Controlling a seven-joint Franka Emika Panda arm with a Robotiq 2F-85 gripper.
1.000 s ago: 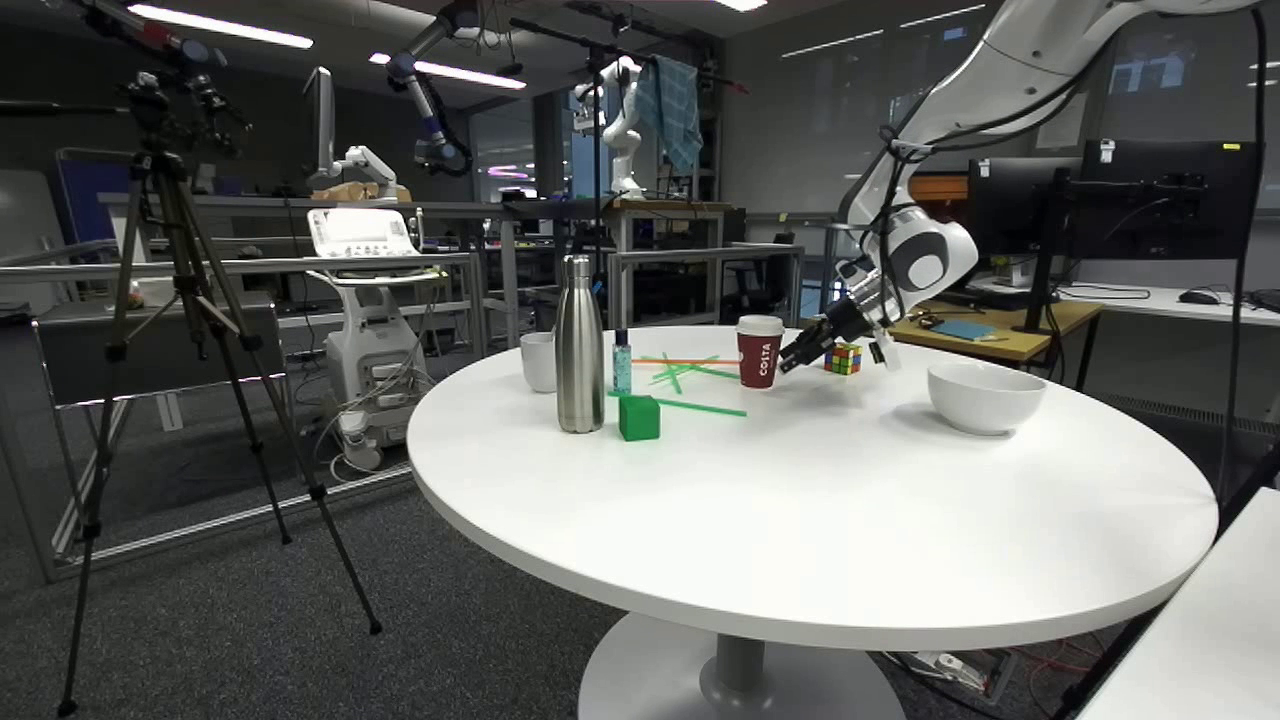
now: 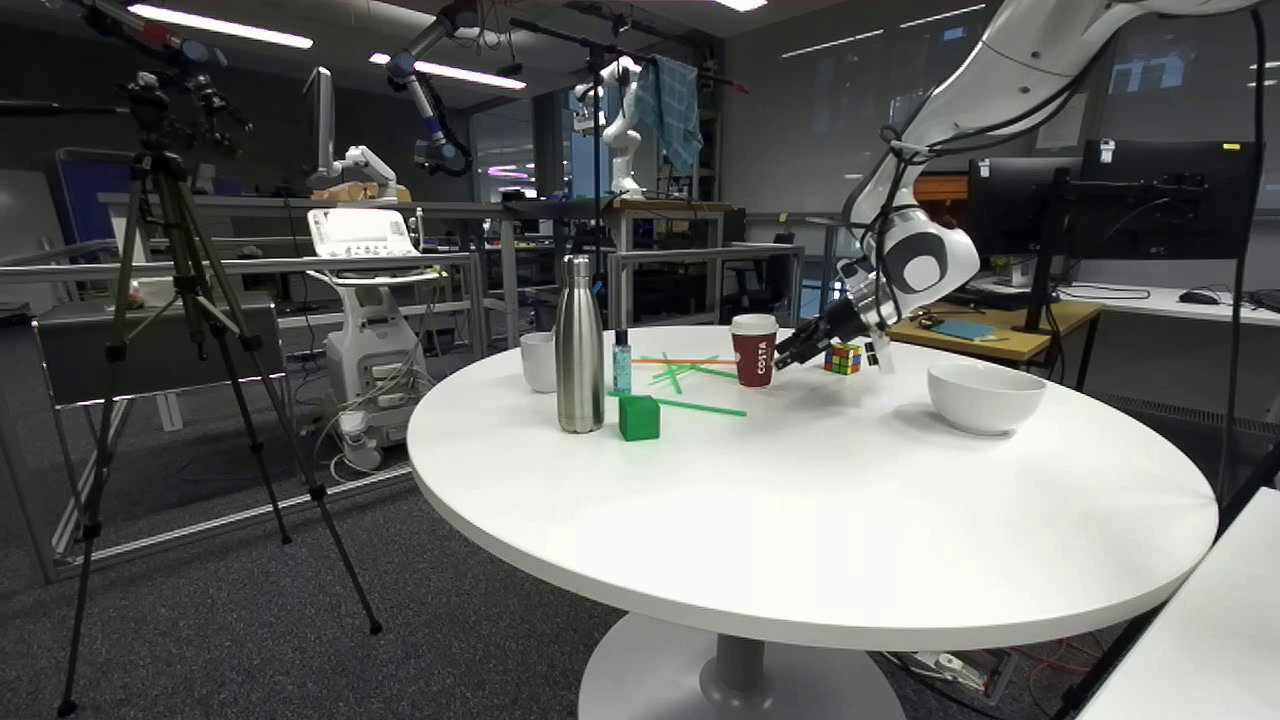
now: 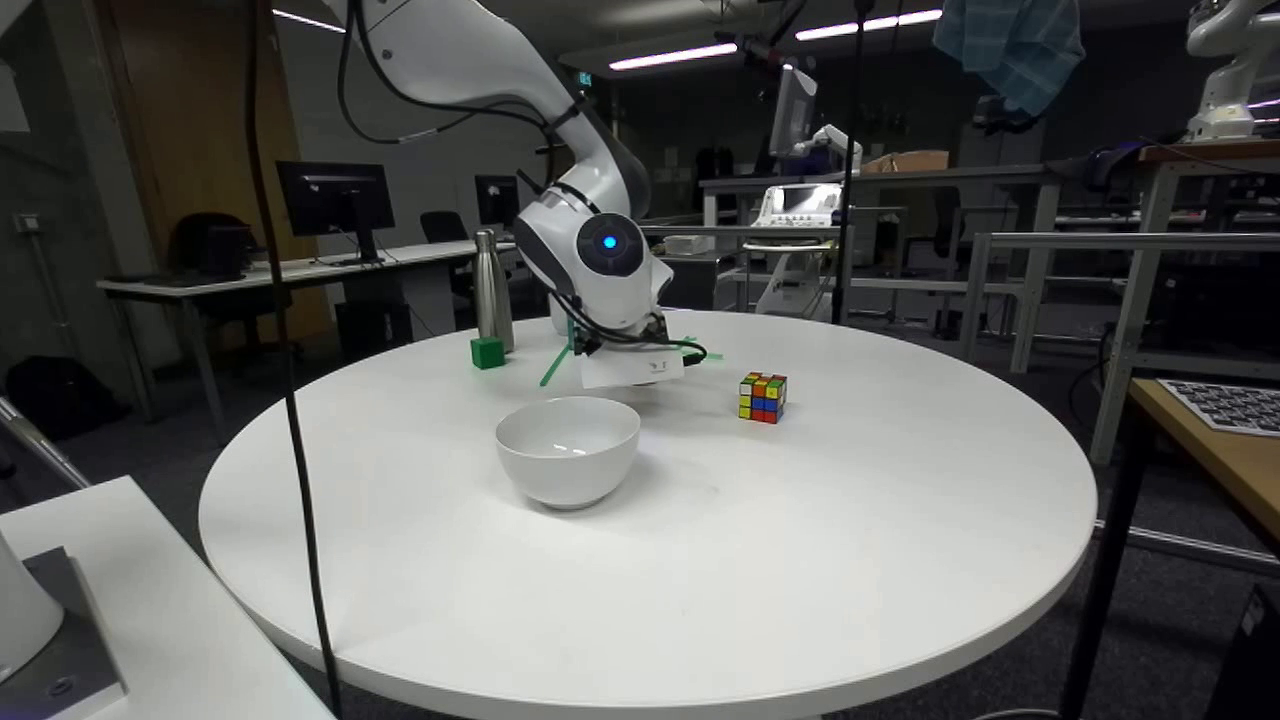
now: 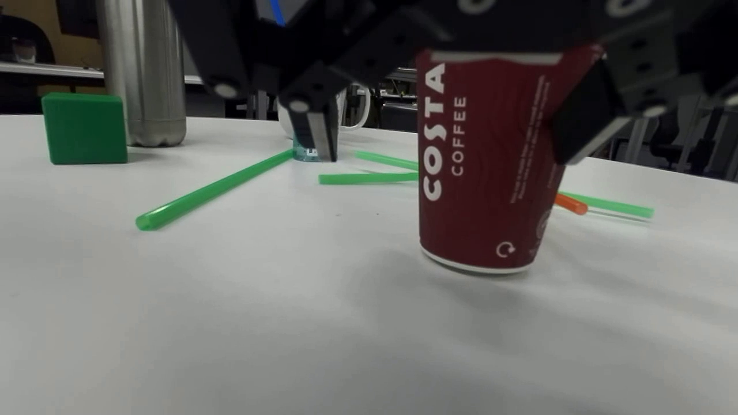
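A dark red Costa paper cup (image 2: pixel 753 350) stands on the white round table, its pale top visible in exterior view 1. My gripper (image 2: pixel 786 355) reaches low toward it from the right, close to its side. In the wrist view, the open gripper has its fingers spread wide. The right finger (image 4: pixel 588 128) overlaps the right edge of the cup (image 4: pixel 484 166); whether it touches cannot be told. A clear gap separates the left finger (image 4: pixel 322 131) from the cup. Exterior view 2 shows only the arm's wrist (image 3: pixel 606 258), which hides the fingers and the cup.
Around the cup lie several green straws (image 4: pixel 214 190) and an orange one (image 4: pixel 571 203). Further left are a steel bottle (image 2: pixel 581 348), green block (image 2: pixel 639 418), small blue bottle (image 2: pixel 621 364) and white mug (image 2: pixel 539 362). A Rubik's cube (image 3: pixel 763 397) and white bowl (image 3: pixel 567 450) are near the arm.
In exterior view 1, the gripper and wrist have shifted slightly left and a little down. The cup also sits slightly further left than before.
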